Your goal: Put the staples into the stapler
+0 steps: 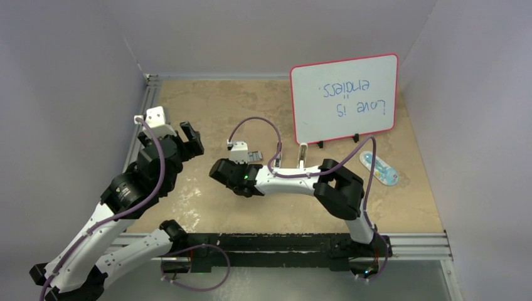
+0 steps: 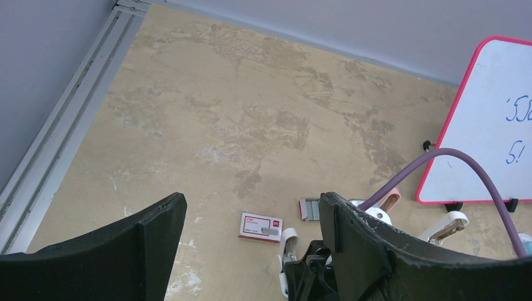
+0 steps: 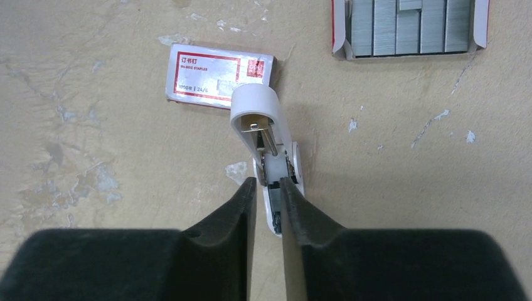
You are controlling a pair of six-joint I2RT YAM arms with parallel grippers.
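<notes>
A white stapler [image 3: 280, 150] stands with its top arm raised, a metal rod and grey metal showing inside. In the left wrist view the stapler [image 2: 288, 257] is beside the black right gripper. My right gripper has its fingers close together with a narrow gap. Part of the stapler shows through that gap; whether the fingers press on anything cannot be told. An open tray of silver staple strips [image 3: 411, 28] lies at the upper right of the right wrist view. Far to the left, my left gripper [image 1: 192, 139] stands open and empty.
A closed staples box [image 3: 216, 74] lies just beyond the stapler. Two more staplers, a pink one [image 2: 389, 202] and a white one [image 2: 448, 226], stand farther right. A whiteboard [image 1: 344, 94] and a light-blue patterned object [image 1: 379, 168] are at the right.
</notes>
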